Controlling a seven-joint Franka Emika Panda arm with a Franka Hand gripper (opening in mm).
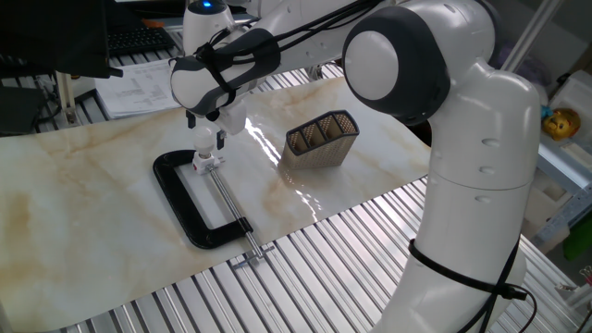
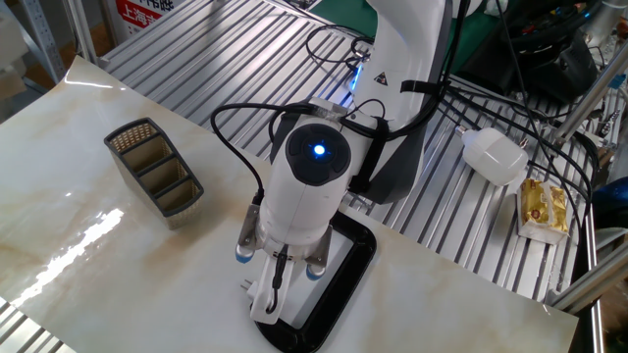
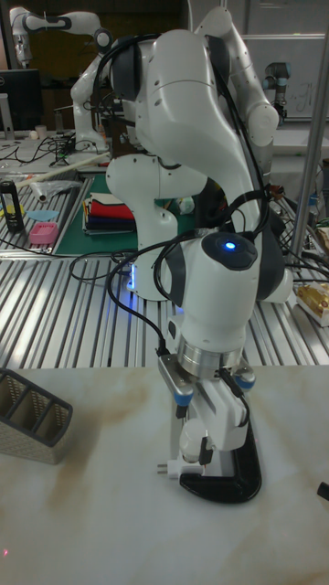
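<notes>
A black C-clamp point(image 1: 190, 205) lies on the marbled sheet, its steel screw point(image 1: 228, 199) running along the open side. At the far end of the screw sits a small white plug-like socket point(image 1: 205, 164) with metal pins, which show in exterior view 3. Above the socket is a round white bulb-like piece point(image 1: 204, 141). My gripper point(image 1: 205, 130) points down over it, one dark fingertip on either side. Whether the pads press on the white piece does not show. In exterior view 2 the hand hides the fingertips and most of the socket.
A tan mesh organizer point(image 1: 319, 143) with several compartments stands apart from the clamp. Slatted metal table point(image 2: 461, 230) borders the sheet, holding a white bulb-shaped item point(image 2: 494, 157) and a gold-topped box point(image 2: 543, 211). Much of the marbled sheet point(image 1: 83, 213) is bare.
</notes>
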